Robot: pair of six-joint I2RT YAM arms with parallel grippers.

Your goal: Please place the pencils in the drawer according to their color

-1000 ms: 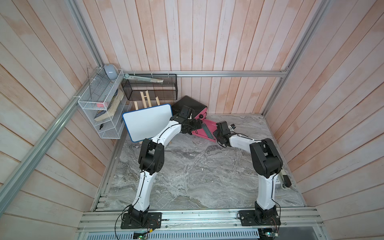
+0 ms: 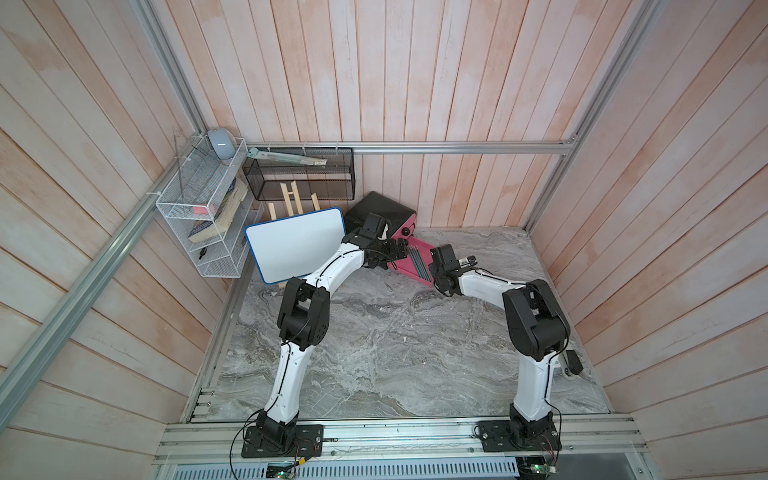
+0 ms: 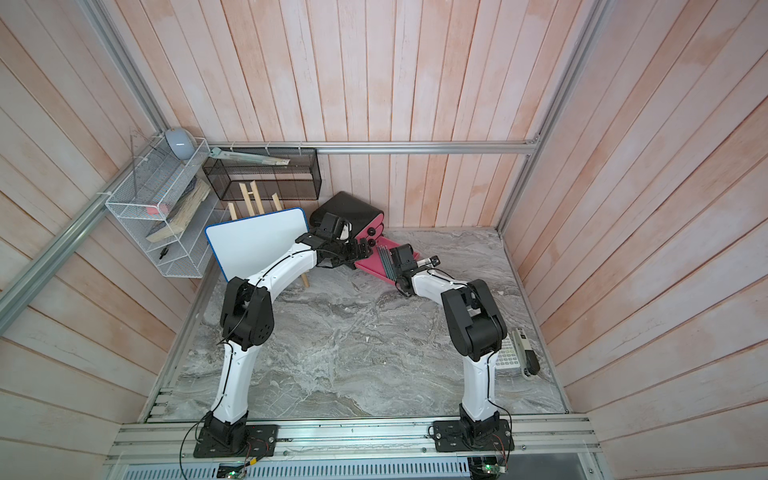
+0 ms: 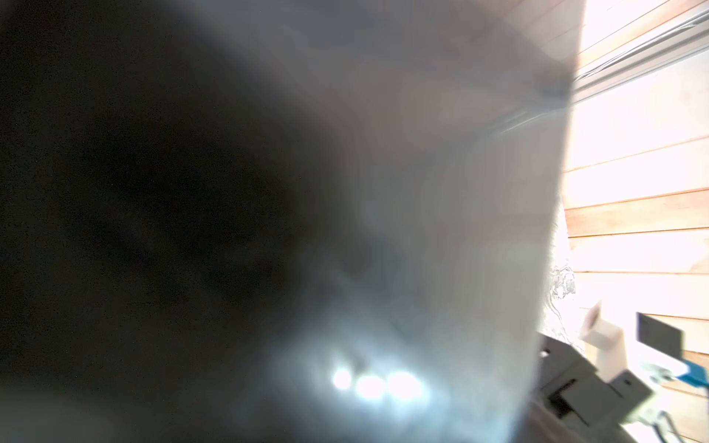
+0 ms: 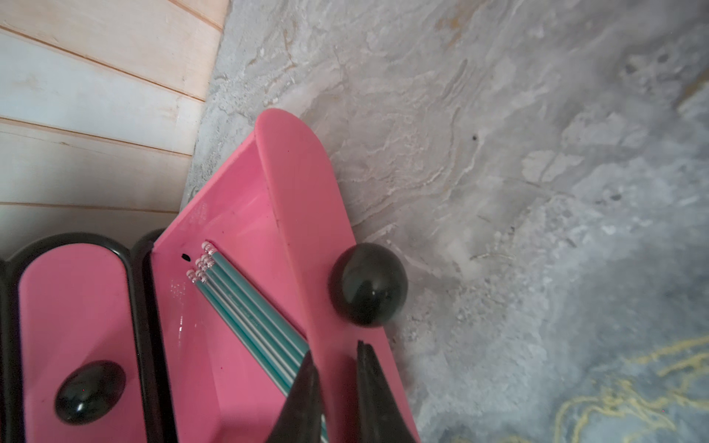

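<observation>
A pink drawer (image 5: 221, 369) stands pulled out from the black-and-pink organizer (image 2: 372, 204), holding several teal pencils (image 5: 251, 310) with white erasers. My right gripper is shut on the drawer's front panel, just below its black round knob (image 5: 367, 284). My left gripper (image 2: 393, 252) is at the organizer's left front, beside the drawer; whether it is open or shut is hidden, and the left wrist view is mostly a dark blurred surface.
A whiteboard (image 2: 296, 244) on a wooden easel stands to the left, below wire baskets (image 2: 300, 184). A white device (image 3: 508, 352) lies at the right edge. The marble table's front middle is clear.
Over the last second my right gripper has moved slightly right and toward the front, with the drawer shifting along. The left arm has barely moved.
</observation>
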